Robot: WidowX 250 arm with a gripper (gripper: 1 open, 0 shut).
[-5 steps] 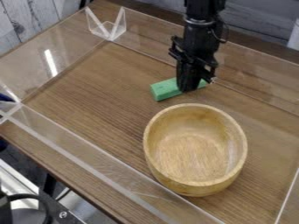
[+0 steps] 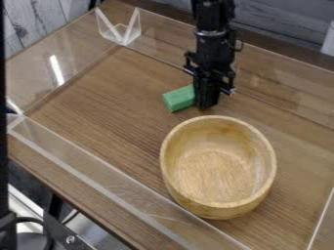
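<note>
My black gripper (image 2: 204,96) points down at the upper middle of the table, over a green block (image 2: 179,98). Its fingers cover the right part of the block; whether they touch or hold it is unclear.
A large wooden bowl (image 2: 217,166) stands below the block. A clear container (image 2: 119,26) sits at the upper left. The left of the wooden table (image 2: 78,107) is mostly free. Dark objects show at the bottom left edge.
My gripper has come lower over the block and a little left. The block's visible part has shifted slightly left, with its right part now covered.
</note>
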